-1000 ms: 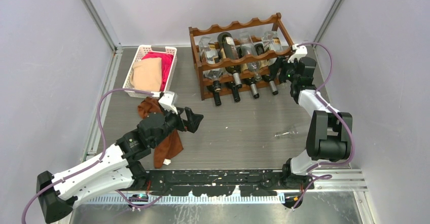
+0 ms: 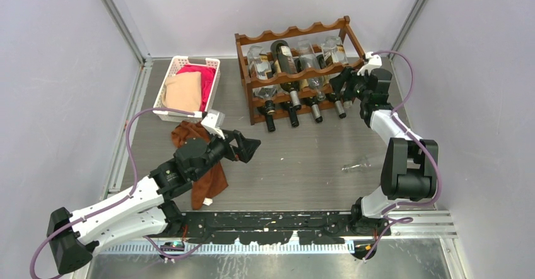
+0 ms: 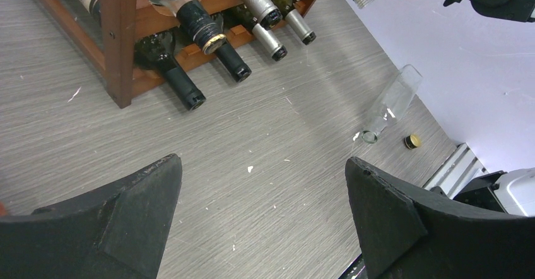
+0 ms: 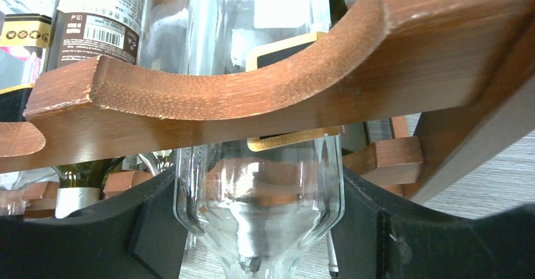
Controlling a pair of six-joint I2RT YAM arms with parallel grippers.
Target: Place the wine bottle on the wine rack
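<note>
The wooden wine rack [image 2: 294, 31] stands at the back, loaded with bottles in rows. My right gripper [image 2: 344, 83] is at its right end, shut on a clear glass bottle [image 4: 258, 216] with a gold-edged label. The bottle's body lies behind the curved front rail [image 4: 189, 99] of the top-right slot, its shoulder between the fingers. My left gripper [image 2: 246, 145] is open and empty over the table, left of and in front of the rack.
A white basket with cloths [image 2: 183, 89] is at the back left, a brown cloth [image 2: 208, 181] below it. An empty glass bottle [image 3: 391, 102] and a small cap [image 3: 412, 141] lie on the right of the table. The middle is clear.
My left gripper has moved slightly to the right. My right gripper has shifted very slightly at the rack's right end.
</note>
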